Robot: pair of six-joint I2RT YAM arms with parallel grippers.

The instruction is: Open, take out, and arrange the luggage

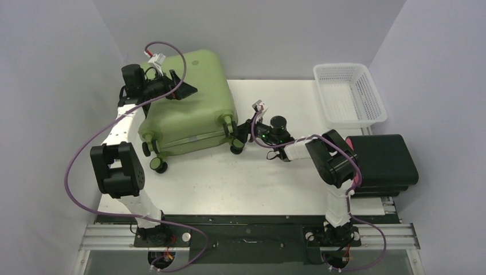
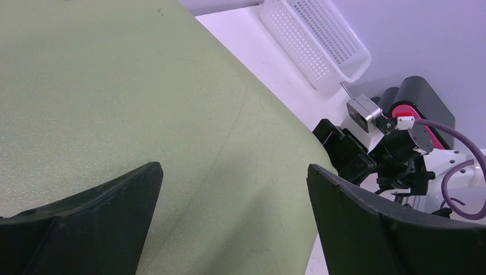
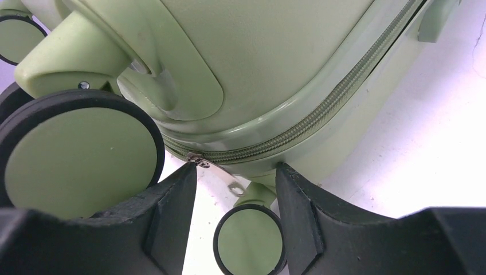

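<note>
A green hard-shell suitcase (image 1: 189,109) lies on its side at the back left of the table, wheels toward the front. My left gripper (image 1: 180,86) is open over its top; in the left wrist view its fingers frame bare green shell (image 2: 172,86). My right gripper (image 1: 243,129) is at the suitcase's near right corner, open. In the right wrist view the zip seam (image 3: 304,126) runs past a metal zipper pull (image 3: 218,172), which sits just ahead of the fingers, between wheels (image 3: 249,240).
A white plastic basket (image 1: 347,94) stands at the back right. A dark suitcase (image 1: 384,160) lies at the right, beside the right arm. The table's centre front (image 1: 240,183) is clear.
</note>
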